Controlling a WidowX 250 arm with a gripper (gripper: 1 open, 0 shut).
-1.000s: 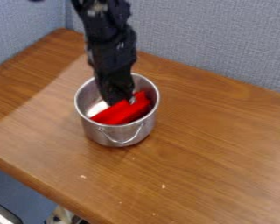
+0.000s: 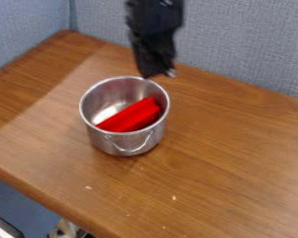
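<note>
A metal pot [image 2: 115, 139] with a wire handle on its side stands on the wooden table [image 2: 226, 167], left of centre. A red elongated object [image 2: 133, 116] lies inside it. The dark gripper [image 2: 155, 67] hangs above and behind the pot at the top of the view, blurred, so whether its fingers are open or shut is unclear.
The table is bare to the right and left of the pot. Grey-blue padded walls [image 2: 251, 46] stand at the back and left. A dark object sits at the lower left corner, off the table.
The gripper rose out of the pot and up to the top of the view, and is now further right. The red object stays in the pot.
</note>
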